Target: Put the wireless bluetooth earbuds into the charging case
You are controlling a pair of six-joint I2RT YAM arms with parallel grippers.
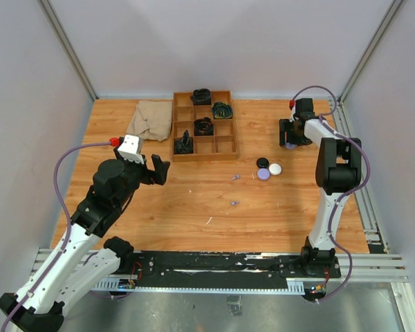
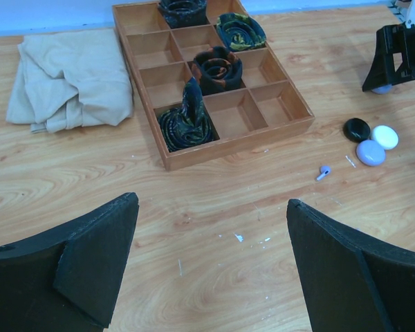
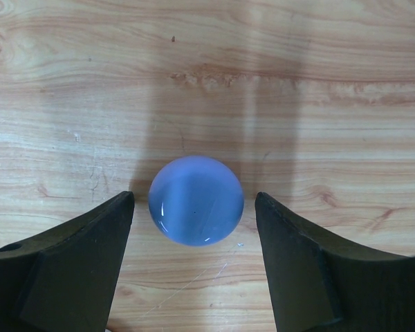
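Observation:
A round blue case lies at the right rear of the table, between the open fingers of my right gripper, which is low over it. Two small blue earbuds lie loose near the middle; one earbud shows in the left wrist view. My left gripper hangs open over the left side of the table, nothing between its fingers.
A black disc, a white disc and a purple-blue disc sit right of centre. A wooden divided box with dark coiled items and a folded beige cloth occupy the back. The front middle is mostly clear.

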